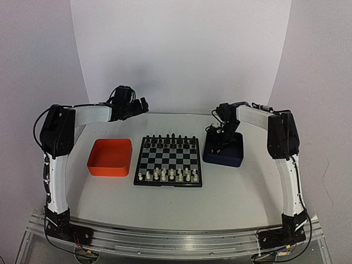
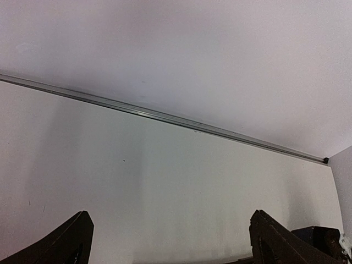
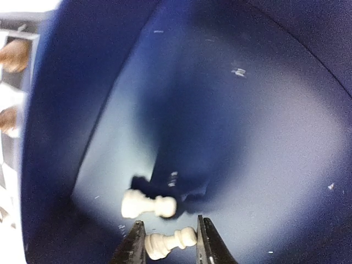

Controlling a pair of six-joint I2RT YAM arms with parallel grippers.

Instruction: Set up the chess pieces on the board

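The chess board (image 1: 169, 159) lies mid-table, with rows of black pieces (image 1: 172, 141) along its far side and white pieces (image 1: 171, 175) along its near side. Inside the dark blue box (image 1: 223, 159), my right gripper (image 1: 216, 147) reaches low. The right wrist view shows one white piece (image 3: 144, 204) lying on the box floor and a second white piece (image 3: 170, 242) spanning the gap between the parted fingers; whether they grip it cannot be told. My left gripper stands wide open and empty, raised beyond the board's far left corner.
An orange box (image 1: 110, 157), seemingly empty, sits left of the board. The blue box's walls (image 3: 71, 104) rise close around my right gripper. Open table lies in front of the board and both boxes.
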